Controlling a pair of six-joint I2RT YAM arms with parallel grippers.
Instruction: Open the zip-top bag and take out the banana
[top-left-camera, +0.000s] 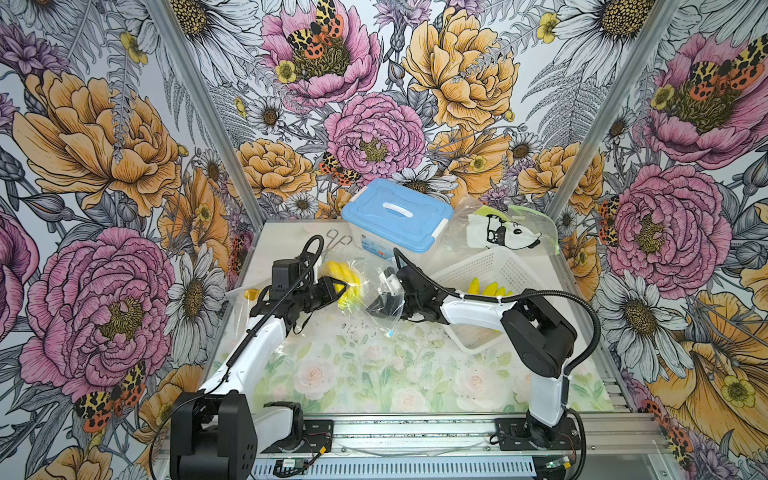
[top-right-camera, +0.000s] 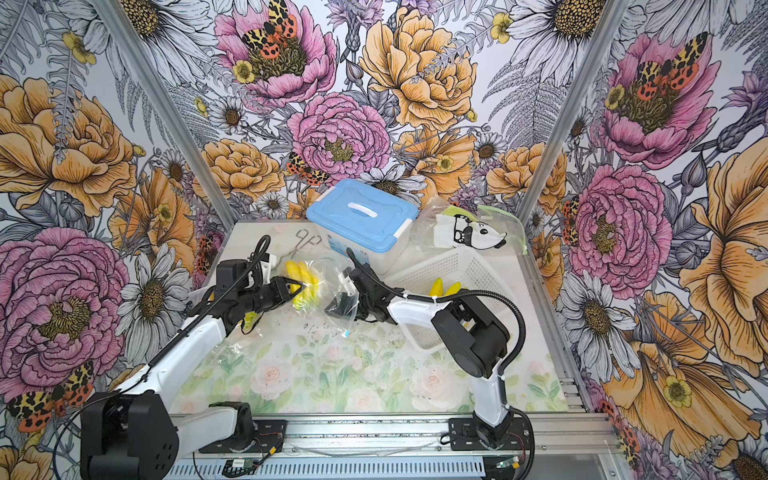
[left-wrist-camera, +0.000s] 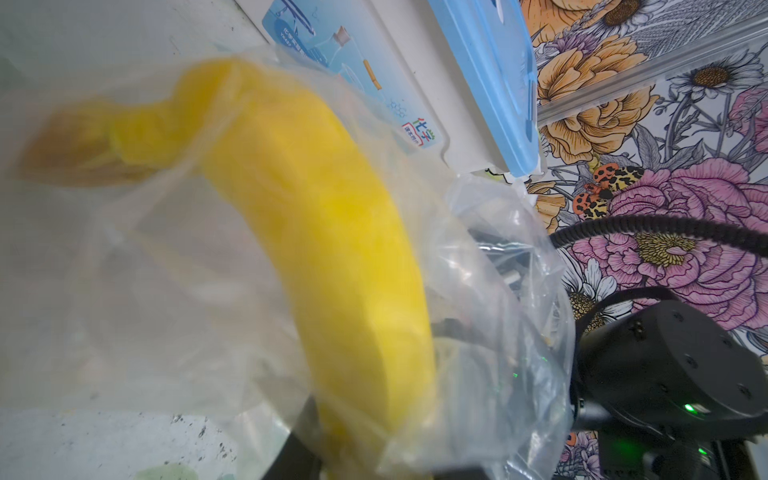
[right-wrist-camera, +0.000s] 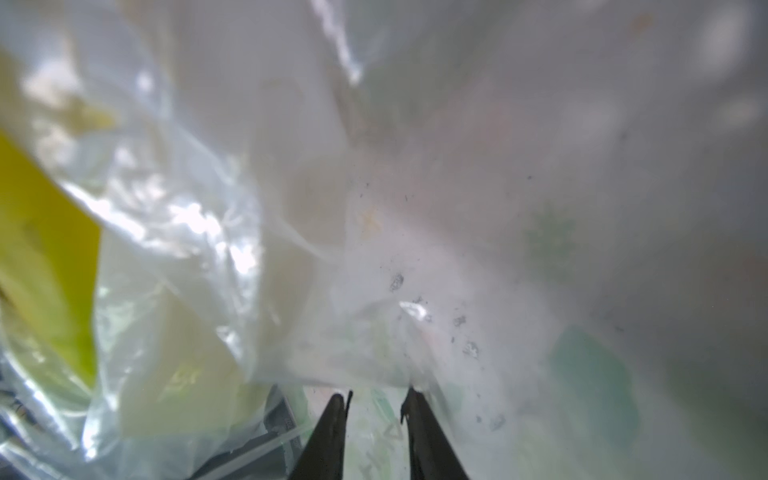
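A yellow banana is up between my two arms, wrapped in the clear plastic of the bag. In the left wrist view, the banana runs down into my left gripper, which is shut on its lower end; film covers much of that spot. From the other side my right gripper reaches at the bag, partly behind its film. In the right wrist view, the right gripper has a narrow gap between its tips, with film close above them. Whether film lies between the tips is unclear.
A white basket with yellow fruit stands under the right arm. Behind sit a blue-lidded box, a panda bag and scissors. The front of the table is clear.
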